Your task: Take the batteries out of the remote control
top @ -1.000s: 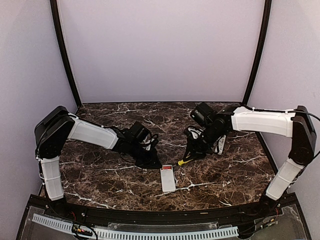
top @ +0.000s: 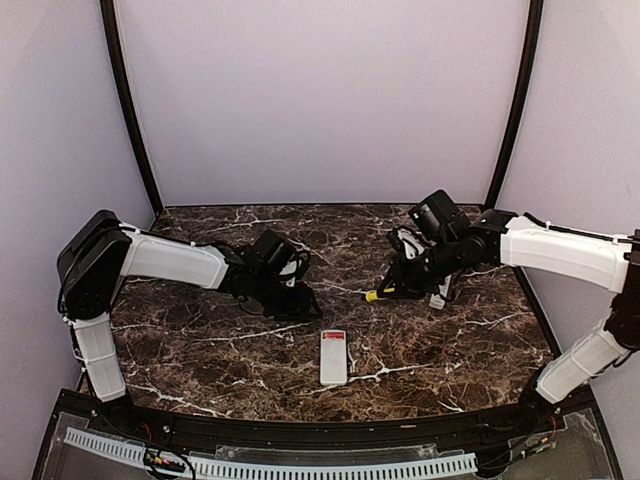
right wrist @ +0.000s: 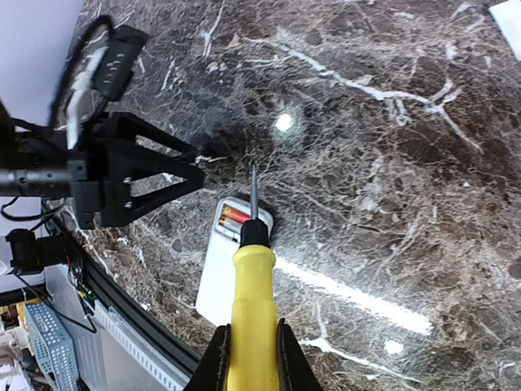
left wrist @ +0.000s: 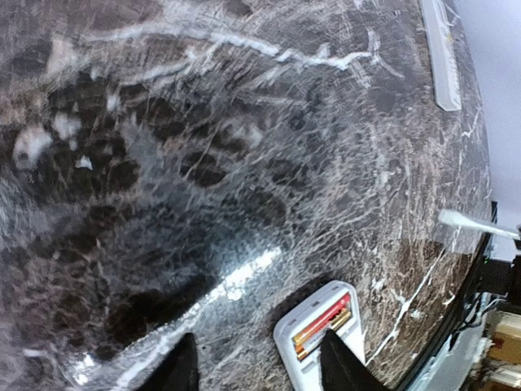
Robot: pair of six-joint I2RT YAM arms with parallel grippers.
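Note:
On the table lies the white remote control [top: 333,364], its battery compartment uncovered at the far end. Inside it, red and gold batteries [left wrist: 321,326] show in the left wrist view. My left gripper [top: 314,312] hovers just behind that end, fingers apart; its fingers [left wrist: 176,368] are blurred, with nothing between them. To the right, my right gripper is shut on the yellow handle of a screwdriver [right wrist: 255,305]. In the right wrist view the screwdriver's thin tip overlaps the remote's end; from the top it is clear of the remote.
Behind the right arm a long white object [top: 439,292] lies on the table, partly hidden. Dark marbled tabletop [top: 230,355] is bare around the remote, with a black rail along the front edge.
My right gripper has moved back and to the right with the screwdriver, away from the remote. The left gripper has drawn back slightly from the compartment. The remote has turned slightly straighter.

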